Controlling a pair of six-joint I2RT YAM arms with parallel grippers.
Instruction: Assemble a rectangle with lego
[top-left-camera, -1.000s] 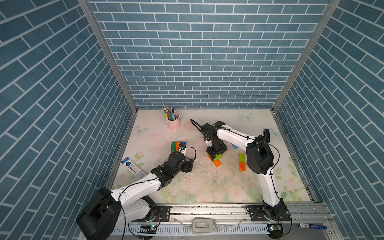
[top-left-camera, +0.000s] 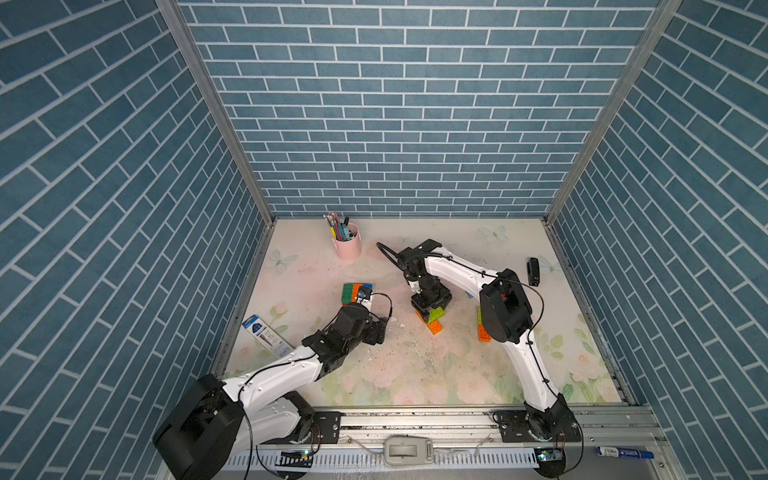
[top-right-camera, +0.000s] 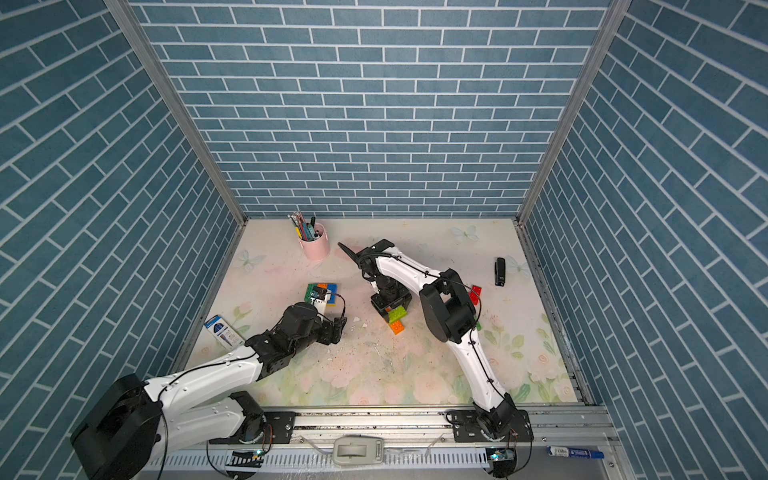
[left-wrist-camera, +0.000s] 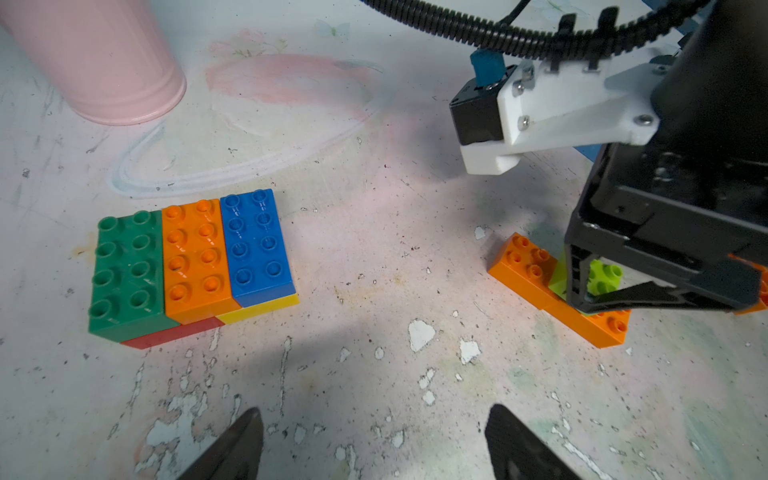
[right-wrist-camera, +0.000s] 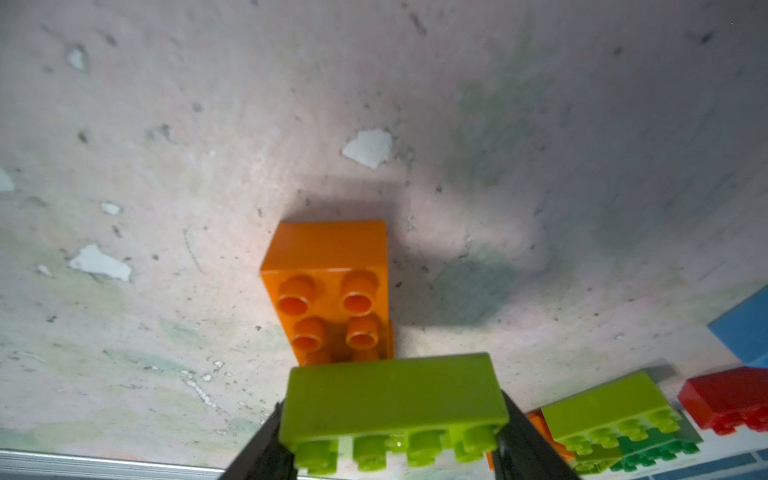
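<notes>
At mid-table my right gripper stands wide, its fingers at the two ends of a light green brick (right-wrist-camera: 392, 400). Whether they touch it I cannot tell. That brick lies crosswise over orange bricks (left-wrist-camera: 520, 268), which run out from under it. Its seating is hidden. My left gripper is part open with nothing between its fingers. Beyond it, a block of green (left-wrist-camera: 128, 272), orange (left-wrist-camera: 196, 260) and blue (left-wrist-camera: 256, 248) bricks sits on a red (left-wrist-camera: 172, 332) and yellow (left-wrist-camera: 260, 309) layer.
In the right wrist view, another light green brick (right-wrist-camera: 608, 408), a red brick (right-wrist-camera: 724, 396) and a blue piece (right-wrist-camera: 744, 328) lie at the lower right. A pink cup (top-left-camera: 348, 244) of pens stands behind. Bare table separates the left block from the orange bricks.
The right arm's elbow has swung left, covering part of the green and orange bricks on the right. Its gripper has shifted only slightly. The left arm looks still.
</notes>
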